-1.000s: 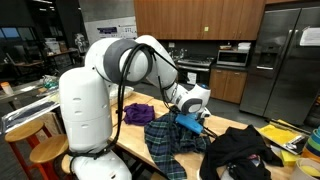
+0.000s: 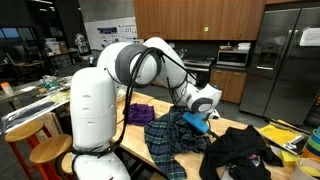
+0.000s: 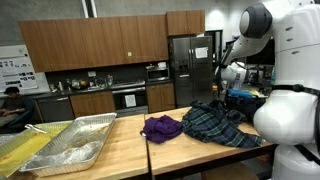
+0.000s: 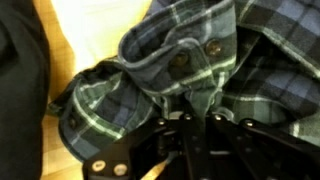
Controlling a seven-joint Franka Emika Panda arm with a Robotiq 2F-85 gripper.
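A dark plaid shirt (image 2: 170,135) is spread over the wooden table, its buttoned part (image 4: 185,60) bunched up in the wrist view. My gripper (image 2: 200,124) is over the shirt's right side, shut on a fold of the cloth. In the wrist view the plaid fabric rises into the gripper, and the dark fingers mostly hide the pinched part. Exterior view 2 has the shirt (image 3: 215,122) in a heap at the table's right, with the gripper hard to make out there.
Black cloth (image 2: 240,150) lies right of the shirt, and a purple cloth (image 2: 140,114) to its left. Foil trays (image 3: 75,140) stand at the far left in exterior view 2. Bare table (image 3: 125,150) shows beside them. Yellow items (image 2: 283,135) sit at the right end.
The gripper and upper arm have shifted a little to the right in exterior view 1. The plaid shirt looks slightly drawn along near the gripper; the other cloths stay put.
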